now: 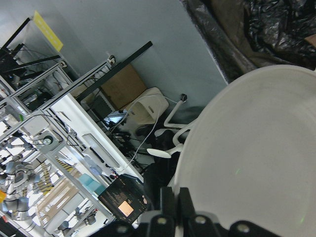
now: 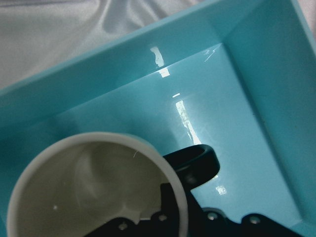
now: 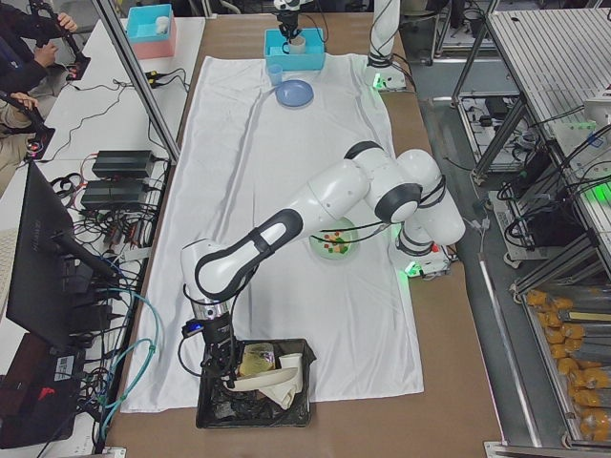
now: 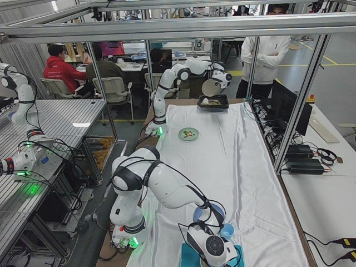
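My left gripper is shut on the rim of a pale round plate (image 1: pixel 247 148), held tilted over the black lined bin (image 3: pixel 205 410); the bin also holds cream and yellowish items (image 3: pixel 282 382). My right gripper is at a white mug (image 2: pixel 84 192) with a dark handle inside the teal box (image 2: pixel 256 148), its fingers at the mug's rim; whether it has closed on it is hard to tell.
A blue plate (image 3: pixel 294 93) and blue cup (image 3: pixel 275 73) stand beside the teal box. A green plate with small food pieces (image 4: pixel 188 134) lies near the left arm. The middle of the white cloth is clear.
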